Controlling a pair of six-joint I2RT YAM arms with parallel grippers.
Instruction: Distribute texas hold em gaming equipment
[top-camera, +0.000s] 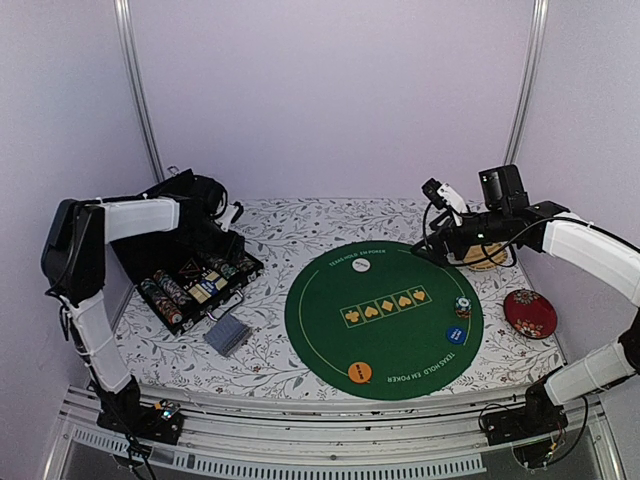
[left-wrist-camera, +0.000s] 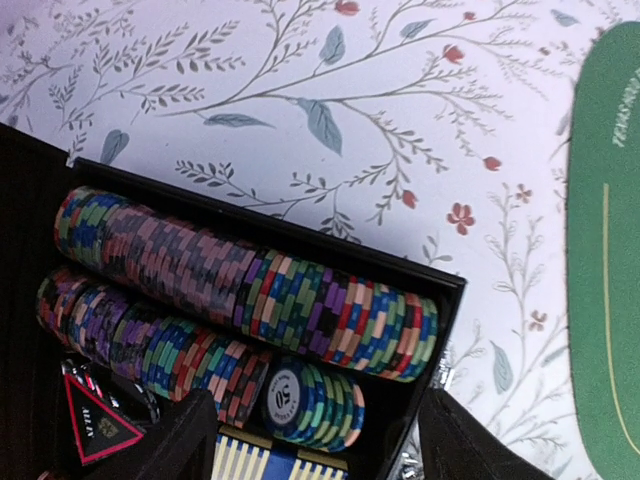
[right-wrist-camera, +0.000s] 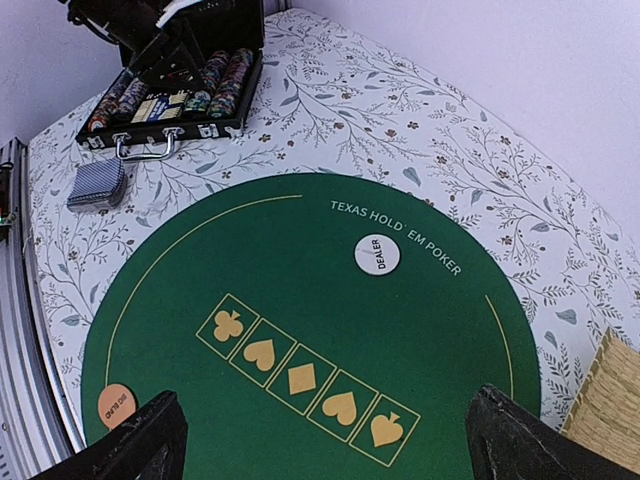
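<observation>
The black chip case (top-camera: 175, 300) stands open at the left, holding rows of chips (left-wrist-camera: 250, 290) and card decks (left-wrist-camera: 280, 460). My left gripper hangs over its right rows, fingers apart above a short chip stack (left-wrist-camera: 315, 405), with nothing seen held. My right gripper is open and empty over the back right of the green mat (top-camera: 400, 270). On the mat lie a dealer button (right-wrist-camera: 377, 255), an orange blind button (top-camera: 359, 372), a blue button (top-camera: 455, 335) and a small chip stack (top-camera: 462, 306).
A grey box (top-camera: 227, 335) lies in front of the case. A wooden item (right-wrist-camera: 600, 390) is behind the mat's right side, and a red patterned round object (top-camera: 530, 314) lies right of it. The floral table is clear between case and mat.
</observation>
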